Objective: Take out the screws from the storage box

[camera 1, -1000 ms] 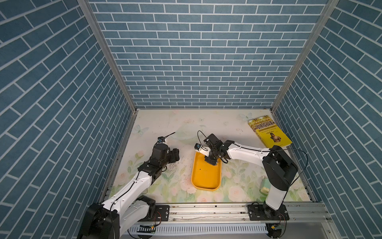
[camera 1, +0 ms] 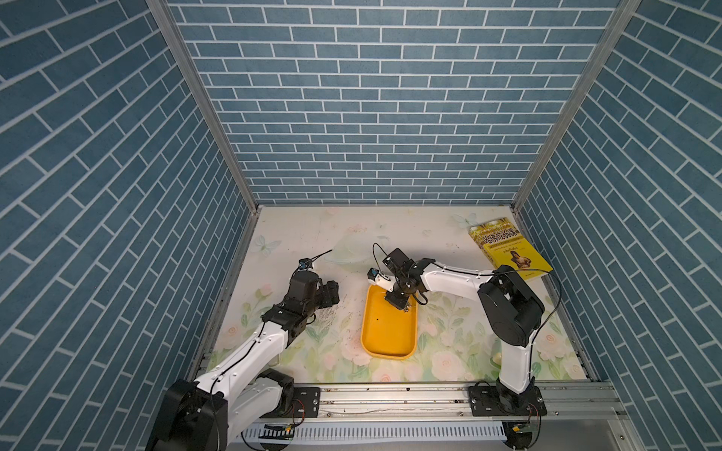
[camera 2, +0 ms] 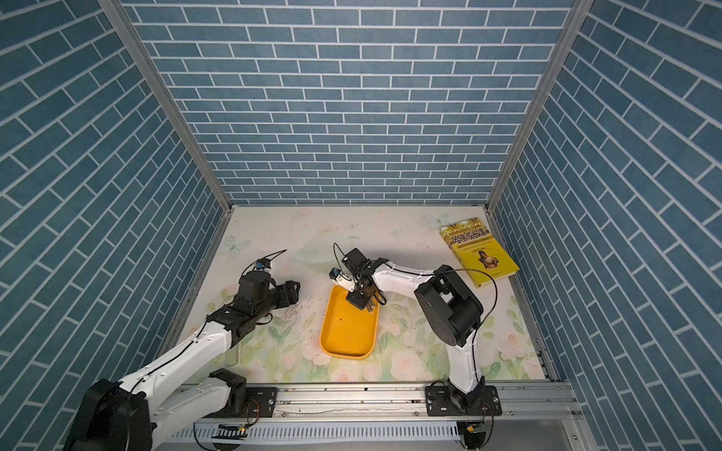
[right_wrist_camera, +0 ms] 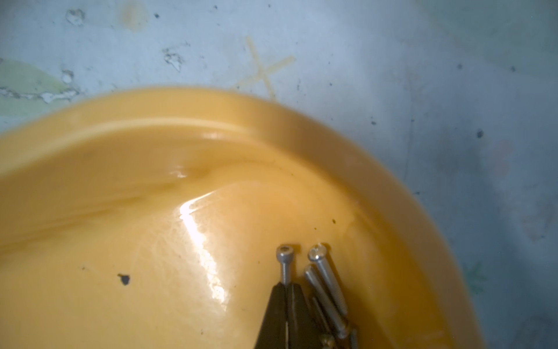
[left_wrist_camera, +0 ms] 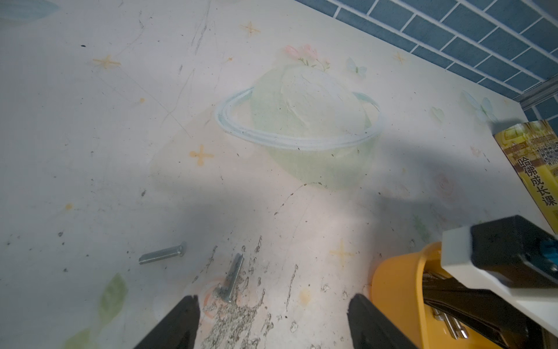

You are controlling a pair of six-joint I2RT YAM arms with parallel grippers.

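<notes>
The orange storage box stands in the middle of the table. My right gripper reaches into its far right corner, shut, with one silver screw between its fingertips, head outward. Close beside it in the box lie several more screws. Left of the box, my left gripper is open above the table, its fingers apart and nothing between them. Two loose screws rest on the tabletop in the left wrist view: a left screw and a right screw.
A yellow book lies at the table's right side. Blue brick-patterned walls close in the back and sides. Bare tabletop stretches behind the box. The right gripper's camera housing comes close on the left gripper's right side.
The right arm's elbow has shifted left and its gripper has moved slightly up and left in the top left view. A few screws in the box now show beside it. The left arm looks still.
</notes>
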